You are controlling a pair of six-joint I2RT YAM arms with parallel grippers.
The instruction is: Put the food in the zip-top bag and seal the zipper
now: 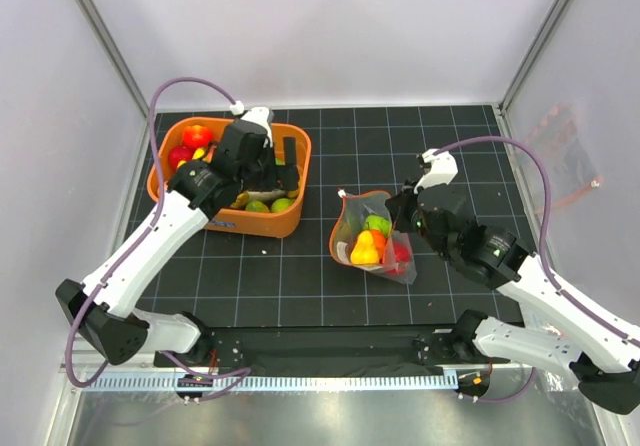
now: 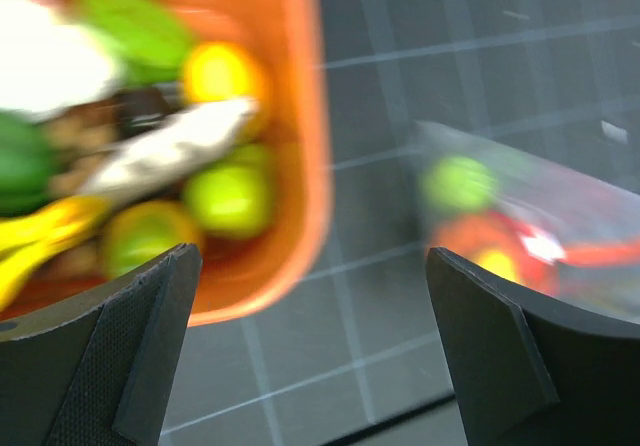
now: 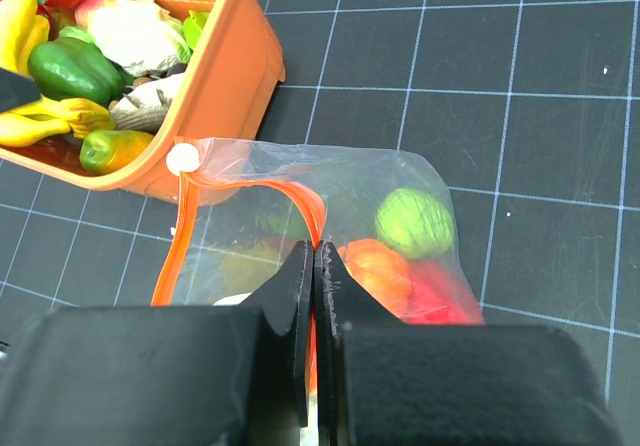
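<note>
The zip top bag (image 1: pixel 405 266) stands on the dark tiled mat, holding a yellow pepper (image 1: pixel 364 248), a green item (image 3: pixel 413 221), an orange item (image 3: pixel 375 276) and a red one (image 3: pixel 440 291). My right gripper is shut on the bag's orange-zippered rim. My left gripper is open, with nothing between its fingers, over the orange bin (image 1: pixel 245 222) of produce; in the left wrist view the background is blurred.
The bin, left of the bag, holds several fruits and vegetables. The mat (image 1: pixel 360 141) is clear behind the bag and to its right.
</note>
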